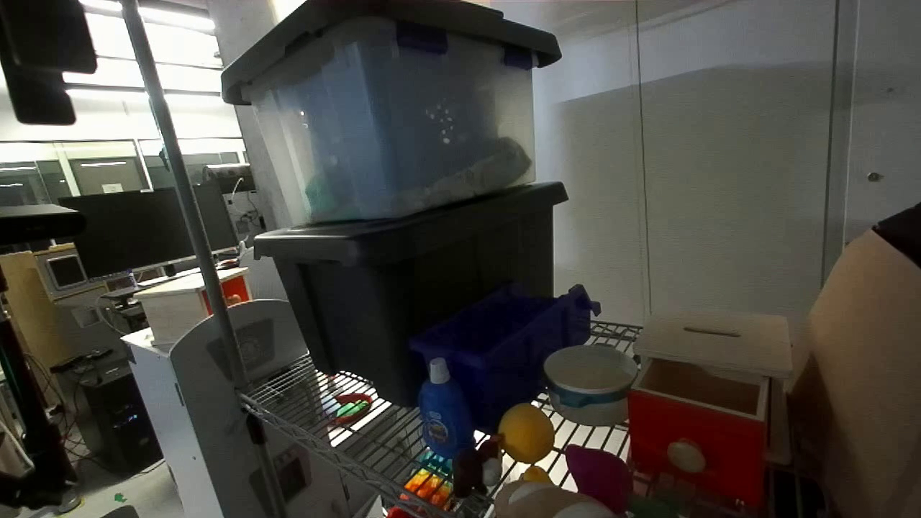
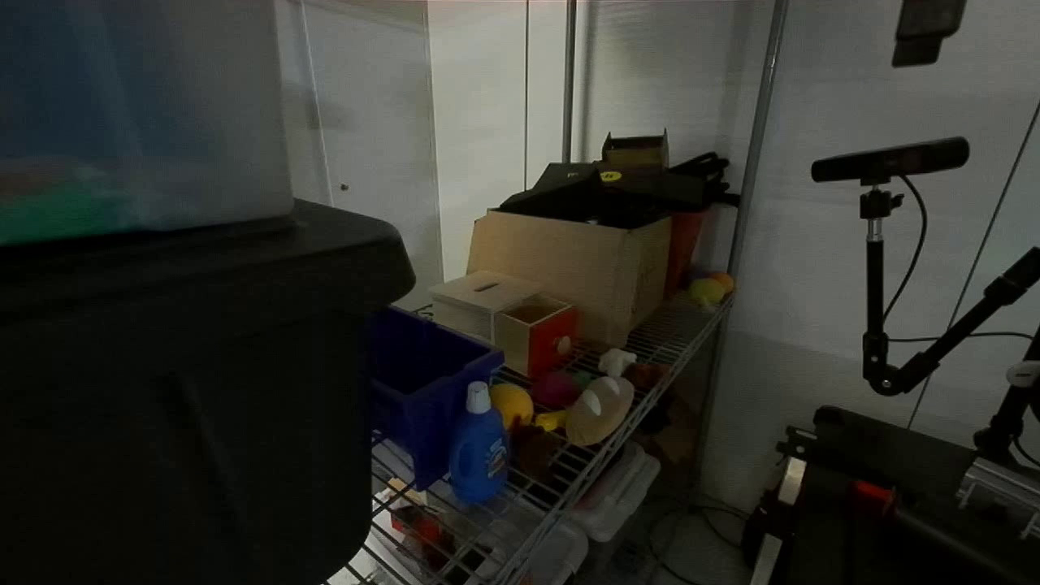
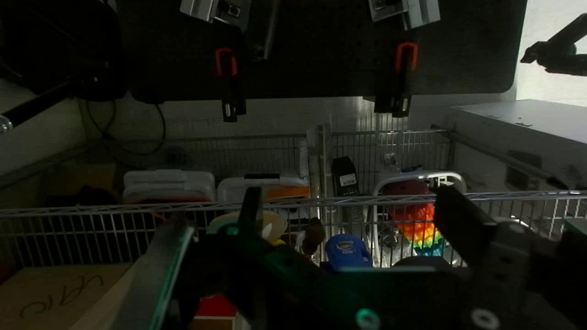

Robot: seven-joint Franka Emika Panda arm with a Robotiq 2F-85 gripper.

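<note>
The wrist view shows my gripper, its dark fingers (image 3: 251, 211) spread wide apart. Nothing is held between them. Past the fingers, over the wire shelf, appears a blue bottle (image 3: 347, 251). That bottle (image 1: 445, 419) stands upright in front of a dark blue bin (image 1: 509, 345), beside a yellow ball (image 1: 526, 432). A white bowl (image 1: 591, 380) and a red drawer box (image 1: 699, 440) with a pale lid sit to the right. In exterior view 2, a tan plush toy (image 2: 599, 411) lies near the shelf's front edge. Both exterior views show part of the gripper at the top edge.
A large black tote (image 1: 449, 285) with a translucent bin (image 1: 406, 129) stacked on it fills the shelf's left end. A cardboard box (image 2: 575, 268) occupies the other end. Clear boxes (image 2: 614, 492) sit underneath. A metal post (image 1: 185, 190) rises at the front corner.
</note>
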